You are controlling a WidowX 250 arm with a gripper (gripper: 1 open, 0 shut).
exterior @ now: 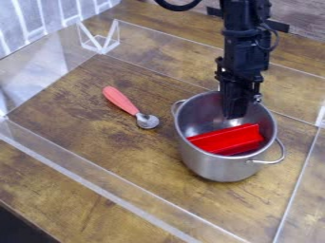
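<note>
A steel pot [216, 163] with side handles stands at the right of the table, a red block [227, 140] lying inside it. My black gripper [237, 106] hangs over the pot's back part, its tips at about rim height and clear of the red block; it looks shut, with nothing visible between its fingers. A spoon or scoop with a red handle [120, 100] lies to the left of the pot.
The wooden table [89, 171] is mostly bare on the left and front. Clear panels or edges border it at the left and right, with a small clear frame at the upper left.
</note>
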